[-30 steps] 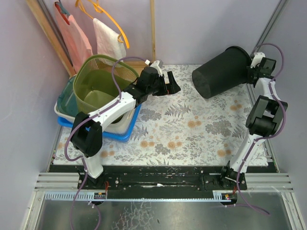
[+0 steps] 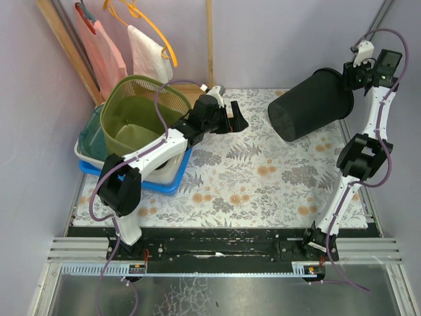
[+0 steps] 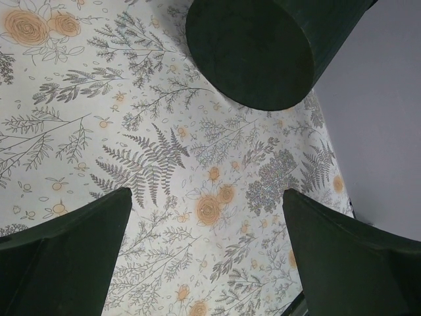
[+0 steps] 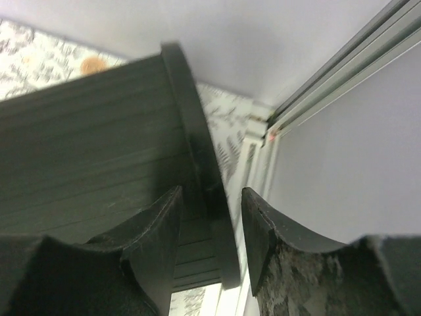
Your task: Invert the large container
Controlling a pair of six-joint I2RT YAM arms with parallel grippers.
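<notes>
The large dark green container (image 2: 306, 105) lies tilted on its side at the back right, its base (image 3: 248, 56) angled toward the middle, its rim (image 4: 197, 138) by the right wall. My right gripper (image 2: 350, 74) is open at that rim, the rim between or just beside its fingers. My left gripper (image 2: 233, 118) hangs open left of the container, over the floral floor, nothing between its fingers.
Stacked bins (image 2: 131, 118) in green and white sit in a blue tray (image 2: 168, 187) at the left, below hanging cloths (image 2: 148, 52) and hangers. The middle floor is clear; grey walls close in at back and right.
My right gripper rose at the rim near the back right. The container has slid slightly right and toward the front. The left arm is still.
</notes>
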